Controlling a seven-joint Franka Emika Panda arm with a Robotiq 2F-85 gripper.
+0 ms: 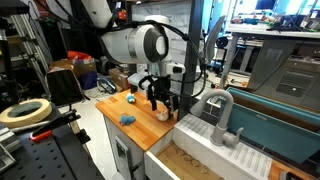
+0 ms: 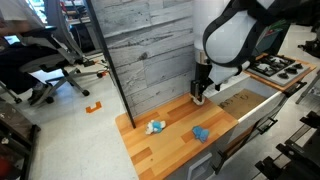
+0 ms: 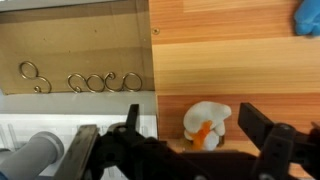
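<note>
A white and orange soft toy (image 3: pixel 207 121) lies on the wooden counter (image 3: pixel 225 65), close to the edge by the drawer and the sink. Above it is my gripper, open, its fingers spread to either side of the toy in the wrist view. From exterior view 1 the gripper (image 1: pixel 163 104) looks just over the toy (image 1: pixel 164 115), pointing down. Whether any finger touches it I cannot tell. A blue toy (image 1: pixel 127 119) and a second one in blue and white (image 2: pixel 155 127) lie elsewhere on the counter.
An open drawer (image 3: pixel 95 30) with several ring-shaped items is beside the counter. The white sink (image 1: pixel 215 140) with a grey tap (image 1: pixel 226 97) stands close to the gripper. Bare wood lies between the toys.
</note>
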